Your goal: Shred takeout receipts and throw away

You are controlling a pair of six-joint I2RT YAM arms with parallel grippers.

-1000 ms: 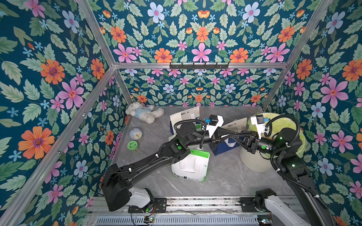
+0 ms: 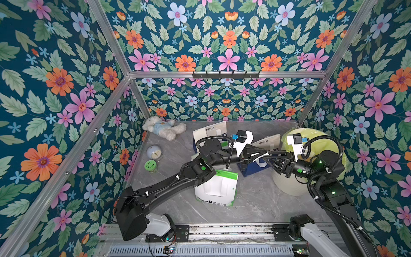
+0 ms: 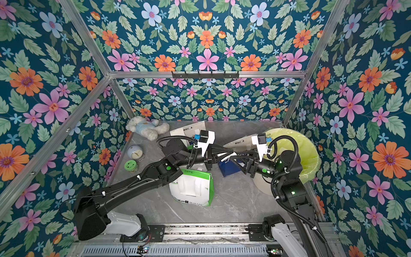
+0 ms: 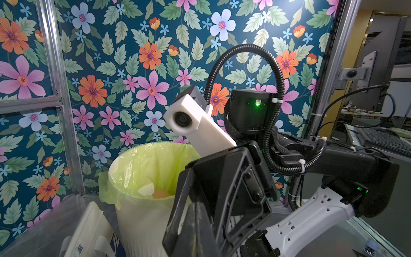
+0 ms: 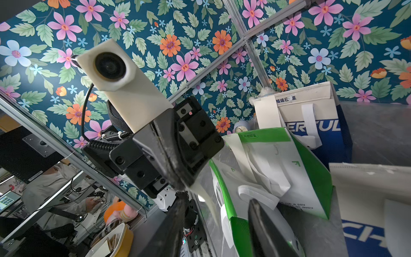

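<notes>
My two grippers meet over the middle of the table. My left gripper [image 2: 250, 156] is shut, with a thin white paper strip [image 5: 204, 197] hanging at its fingertips. My right gripper is open, its fingers around that strip's lower part but apart from it as far as shows. Below stand takeout bags: a green-and-white one [image 2: 214, 190] at the front, a second behind it [image 5: 291, 180], and blue-and-white ones [image 5: 312, 115] at the back. The bin [image 4: 137, 218], lined yellow, stands at the right with some scraps inside.
A white teddy bear [image 2: 164, 128] lies at the back left, with a small round device [image 2: 153, 152] and a green-lidded jar [image 2: 150, 165] in front. The left front of the table is clear.
My right gripper has shifted slightly rightward, and more white paper shows between the two grippers. The left arm is nearly still.
</notes>
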